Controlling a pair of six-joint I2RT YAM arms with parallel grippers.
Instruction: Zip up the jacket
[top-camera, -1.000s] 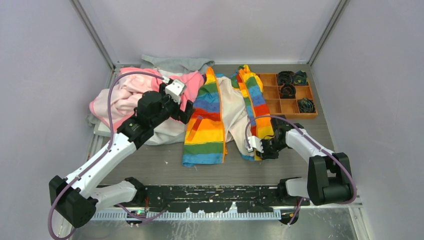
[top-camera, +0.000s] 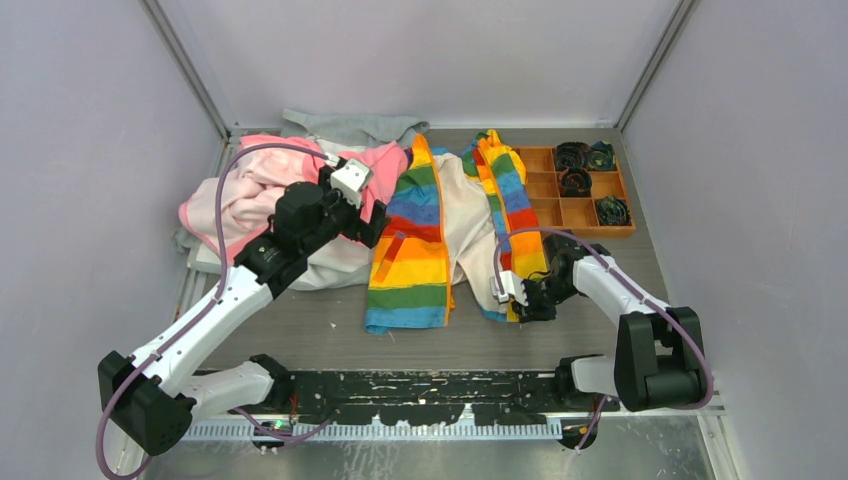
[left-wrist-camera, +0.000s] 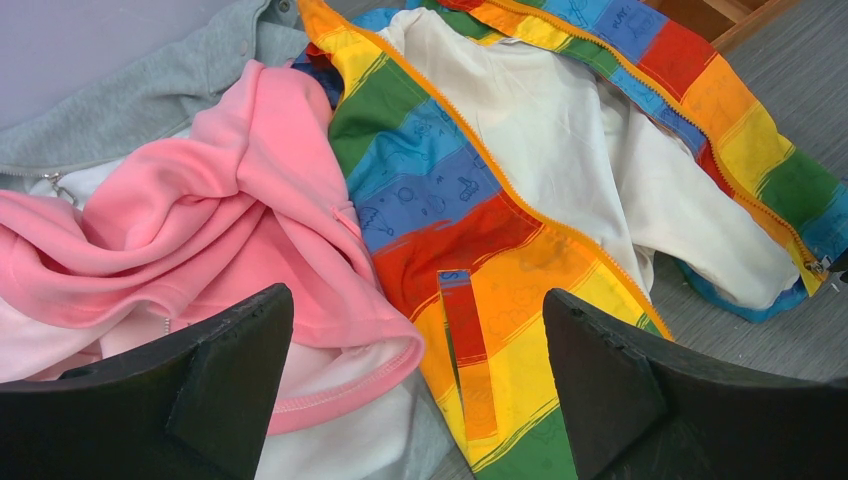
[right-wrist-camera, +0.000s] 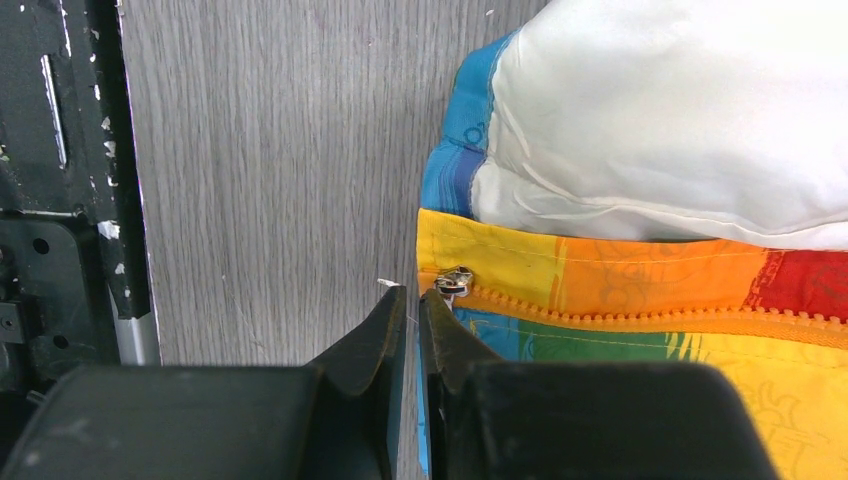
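The rainbow jacket (top-camera: 410, 285) lies open on the table, its white lining showing between two zipped edges. My right gripper is shut at the bottom corner of the jacket's right front, on the metal zipper slider (right-wrist-camera: 452, 281) or its pull; the fingertips partly hide what they hold. The orange zipper teeth (right-wrist-camera: 640, 321) run away from the slider. My left gripper hangs open above the pink garment and the jacket's left front, nothing between its fingers.
A pink garment (top-camera: 260, 180) and grey fabric (top-camera: 360, 127) are piled at the left. A wooden compartment tray (top-camera: 580, 220) with dark rolled items stands at the back right. Bare table (top-camera: 320, 330) shows along the front.
My right gripper and arm have shifted very slightly to the right in the top view. The left arm and the jacket look unchanged.
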